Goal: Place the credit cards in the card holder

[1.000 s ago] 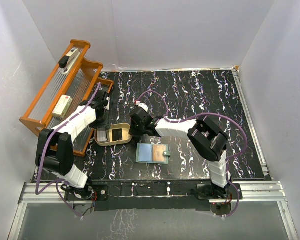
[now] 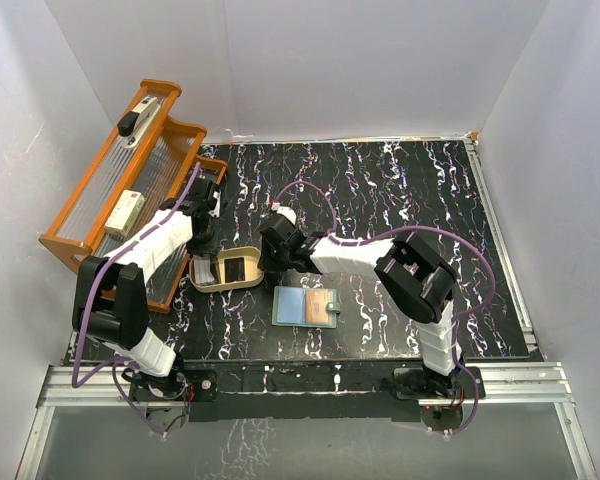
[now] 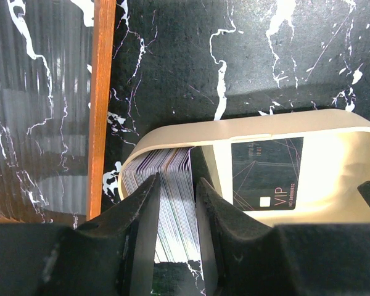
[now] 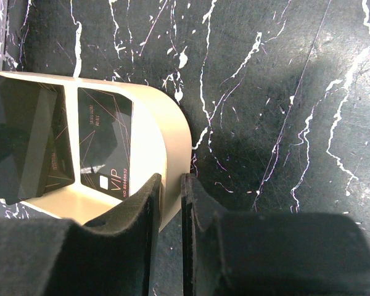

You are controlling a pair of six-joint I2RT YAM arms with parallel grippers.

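A cream box (image 2: 242, 284) holds a stack of card edges (image 3: 170, 203) in its left compartment and dark VIP cards (image 3: 266, 174) in the other. My left gripper is over the stack, its fingertips at the top cards, part open; what is between them is unclear. My right gripper has its fingertips on either side of the box's right-end wall. A card holder (image 2: 304, 307) with blue and tan faces lies open below the box.
A wooden shelf (image 2: 100, 190) with a stapler (image 2: 137, 120) and a small pale box (image 2: 125, 210) stands at the left. The table's right half (image 2: 450, 180) is clear apart from my right arm.
My left gripper has shifted slightly over the cream box in the top view. The right arm looks unmoved.
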